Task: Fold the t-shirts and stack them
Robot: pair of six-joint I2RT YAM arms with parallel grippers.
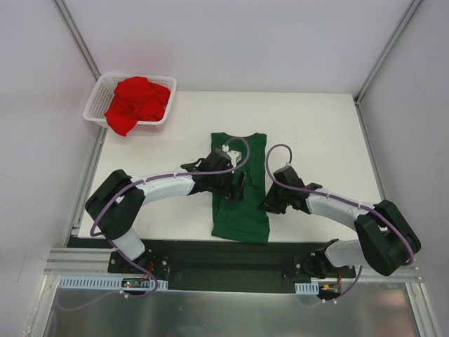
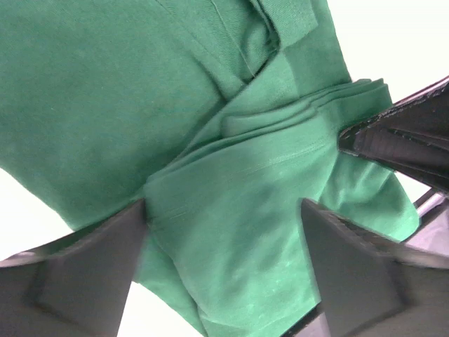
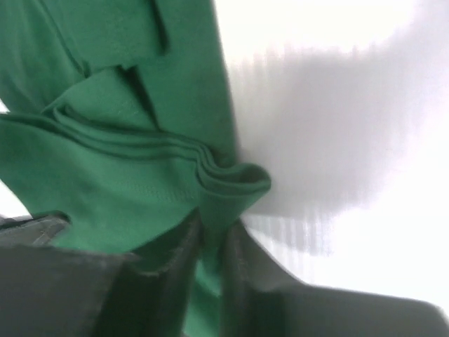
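Note:
The green t-shirt [image 1: 239, 217] lies lengthwise in the middle of the table, with rumpled layers across it in both wrist views. Over its middle, my left gripper is open, its fingers standing wide on either side of a raised fold of cloth. At the shirt's right edge, my right gripper has its fingers close together, with a gathered bit of green cloth pinched between them. A red t-shirt [image 1: 140, 102] is heaped in the white basket [image 1: 165, 83]. The shirt's part under the left arm is hidden from above.
Bare white table [image 1: 309, 119] lies right of and behind the green shirt. The shirt's lower end reaches the table's front edge. Both grippers are close together over the cloth; a dark right gripper finger shows in the left wrist view.

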